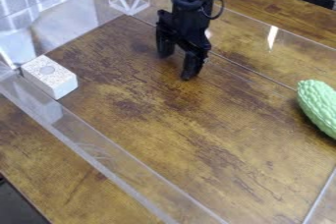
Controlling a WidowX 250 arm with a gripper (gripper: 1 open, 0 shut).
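Observation:
The black robot gripper [183,53] reaches down to the wooden board near the top centre of the camera view, its dark fingers low over the surface. A small pale object is partly visible just behind it, mostly hidden by the arm. Whether the fingers are open or shut, or hold anything, is unclear at this size.
A white box [49,78] sits at the left. A green textured object [317,105] lies at the right edge. Clear plastic walls border the wooden board [171,140], whose middle and front are clear. A white patterned cloth hangs at the upper left.

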